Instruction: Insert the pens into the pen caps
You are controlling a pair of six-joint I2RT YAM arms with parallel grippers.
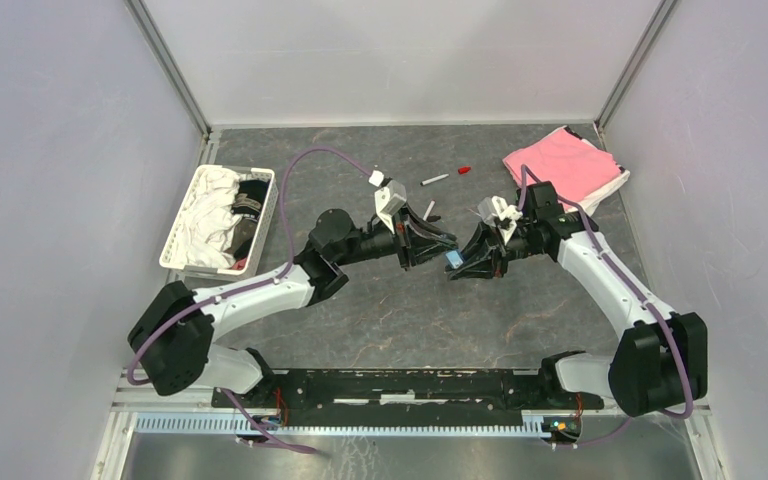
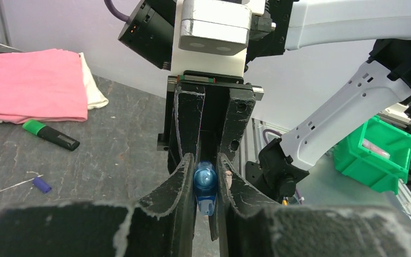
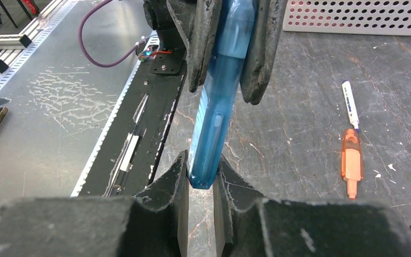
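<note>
A translucent blue pen [image 3: 215,123] hangs above the table between both grippers. In the right wrist view my right gripper is shut on its lower end, while my left gripper is shut round its upper part. In the left wrist view the blue piece [image 2: 205,179] sits between the left fingertips, in line with the right gripper behind; whether cap and body are fully joined I cannot tell. On the table lie a green marker [image 2: 53,135], an orange highlighter [image 3: 351,158], a white pen [image 3: 350,104] and a red cap [image 1: 464,169].
A pink cloth [image 1: 560,160] lies at the back right. A white basket [image 1: 185,225] with clothes stands on the left. The front middle of the table [image 1: 400,330] is clear. A small blue cap [image 2: 41,184] lies on the table.
</note>
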